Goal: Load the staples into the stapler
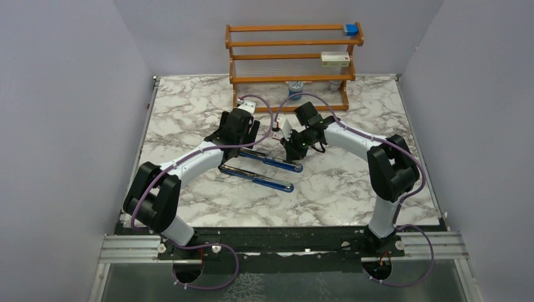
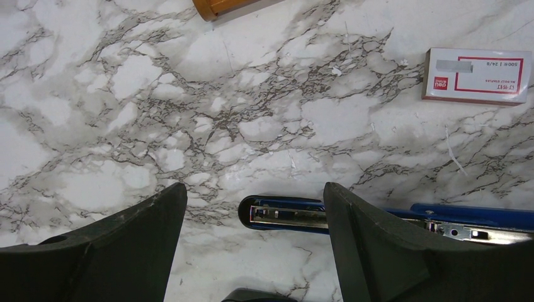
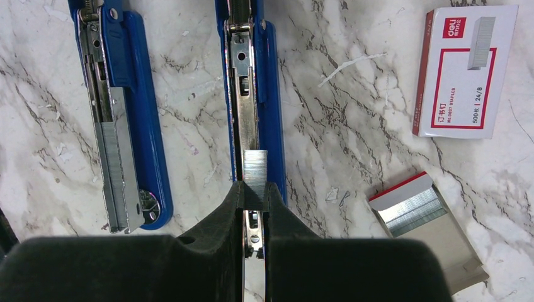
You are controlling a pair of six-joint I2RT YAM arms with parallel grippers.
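Observation:
A strip of silver staples [image 3: 255, 167] is pinched between the fingertips of my right gripper, which is shut on it. In the right wrist view the strip overlaps the open channel of the far blue stapler [image 3: 244, 119] and lines up with it lengthwise; whether it touches the channel I cannot tell. The near blue stapler [image 3: 118, 145], also opened out, lies to the left with staples in its channel. My left gripper is open with nothing held; its right finger [image 2: 371, 239] covers part of the far stapler's end in the left wrist view.
A closed white staple box [image 3: 466, 75] lies on the marble table behind the staplers. Below it is an open box [image 3: 434, 242] with staple strips inside. A wooden rack [image 1: 293, 78] stands at the back. The table's front right is clear.

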